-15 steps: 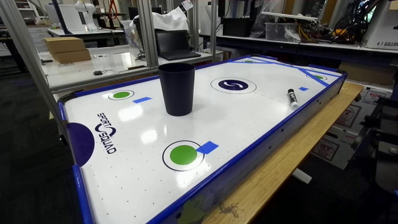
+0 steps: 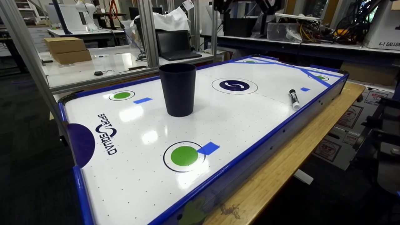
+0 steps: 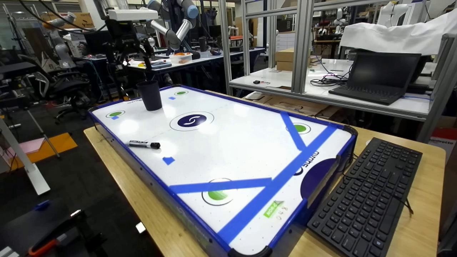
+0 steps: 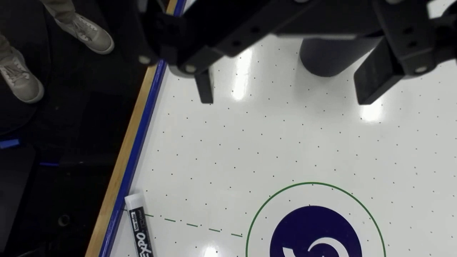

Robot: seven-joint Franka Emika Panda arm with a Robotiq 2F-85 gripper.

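Observation:
A tall black cup point(image 2: 178, 90) stands upright on the white air hockey table point(image 2: 240, 123); its base also shows in the wrist view, partly hidden behind the gripper. A black-and-white Expo marker point(image 2: 294, 99) lies near the table's long side rail, well away from the cup. In the wrist view my gripper stands open above the table, its fingers point(image 4: 205, 87) wide apart with nothing held between them. The cup's base point(image 4: 324, 60) appears beyond the gap. Exterior view 1 catches dark gripper parts at its top edge, high over the table.
Raised blue rails point(image 2: 240, 150) border the table. A black keyboard point(image 3: 368, 192) sits beside its far end, with blue tape strips point(image 3: 278, 180) on the surface there. A metal frame point(image 2: 148, 33) rises behind. Much of the playing surface is bare.
Dark gripper parts have come into exterior view 1 at the top, where none showed a second ago. The cup and marker have not moved.

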